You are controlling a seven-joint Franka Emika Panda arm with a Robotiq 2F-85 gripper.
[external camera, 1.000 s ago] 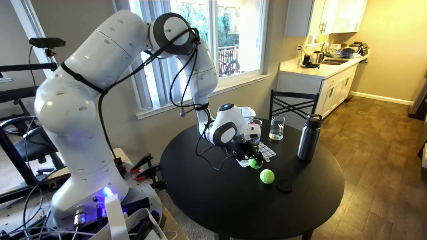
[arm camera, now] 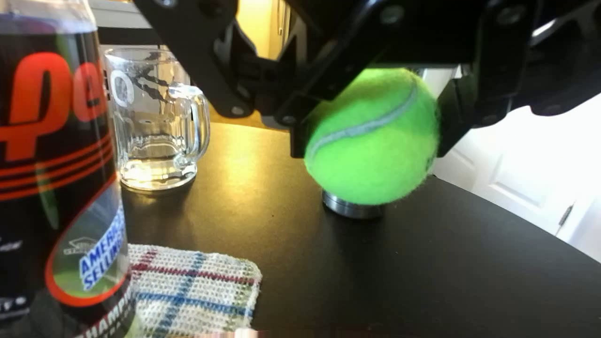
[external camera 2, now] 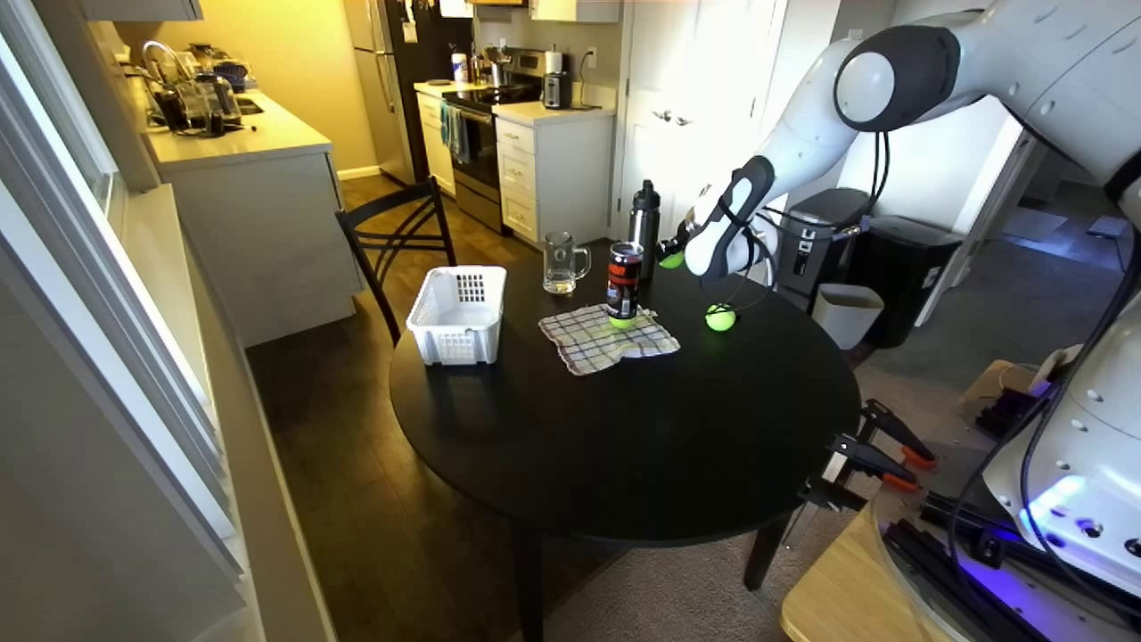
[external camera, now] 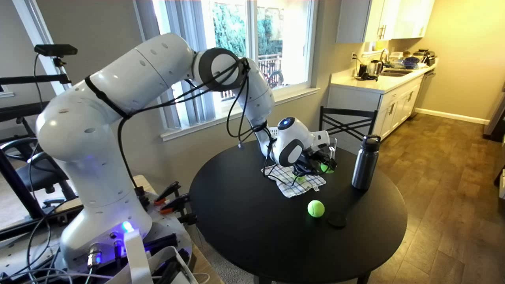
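A bright green tennis ball (arm camera: 369, 160) sits between the fingers of my gripper, which is shut on it. The held ball (external camera: 326, 168) is above the far part of the table, short of the steel bottle (external camera: 365, 163). In the wrist view the ball hides most of that bottle. Left of my gripper, a clear tennis ball can (external camera 2: 623, 283) with a black and red label stands on the checked cloth (external camera 2: 599, 344). Green shows at the can's base. A second tennis ball (external camera: 315, 208) lies on the bare table.
A glass mug (external camera 2: 561, 264) stands near the can and the bottle. The white basket (external camera 2: 457, 316) occupies the window side of the round black table (external camera 2: 685, 428). Beside the loose ball lies a flat dark disc (external camera: 337, 219). Much of the tabletop nearer the arm's base is clear.
My arm has reached farther out across the table, toward the mug and bottle, carrying the held ball. The loose ball and the bottle stay where they were.
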